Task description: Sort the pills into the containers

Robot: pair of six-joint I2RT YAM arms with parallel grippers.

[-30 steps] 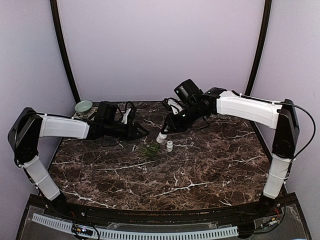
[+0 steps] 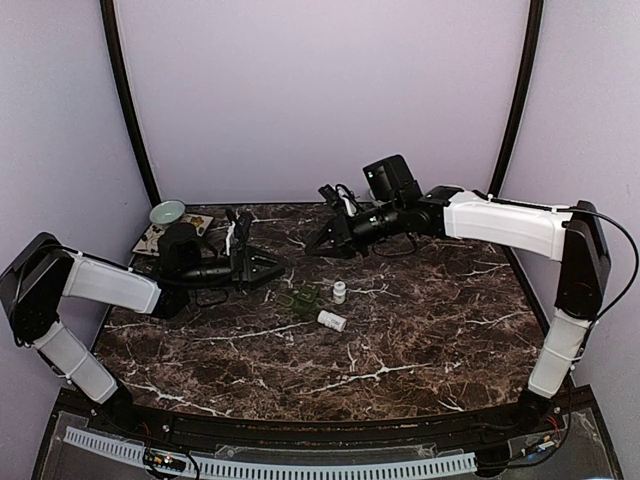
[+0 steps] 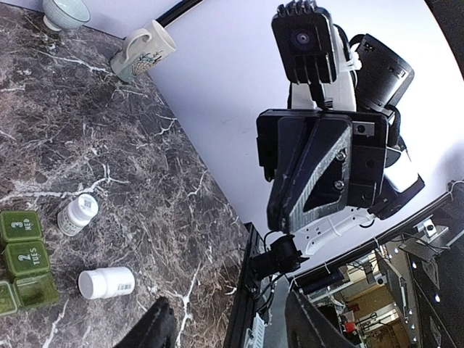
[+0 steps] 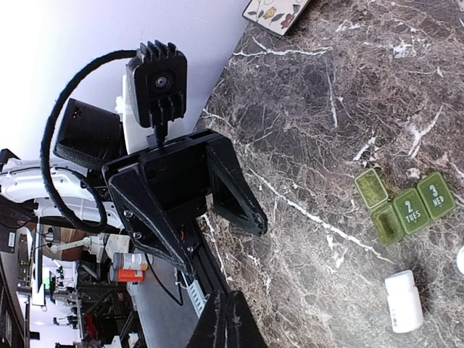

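A green pill organizer (image 2: 298, 298) rests on the marble table; its TUES (image 4: 412, 210) and WED (image 4: 437, 194) lids are down, while the end compartment (image 4: 387, 222) is uncovered, its lid (image 4: 371, 188) folded out. One white bottle (image 3: 106, 283) lies on its side near that end. Another white bottle (image 3: 77, 214) stands upright beside the organizer. My left gripper is open, above and left of the organizer in the top view, its fingers (image 3: 154, 326) spread around nothing. My right gripper is shut, empty, over the table behind the organizer. Any pills are too small to make out.
At the back left, a pale bowl (image 2: 167, 212) sits by a patterned tray (image 4: 279, 14). A mug (image 3: 143, 49) and another bowl (image 3: 66, 13) stand along the far edge. Bare marble spreads across the front and right.
The bottle that was at my right gripper's fingertips a second ago now lies on the table in front of the organizer. My right gripper's fingers closed without catching the white bottle. That gripper has moved up, away from it. My left arm has shifted slightly.
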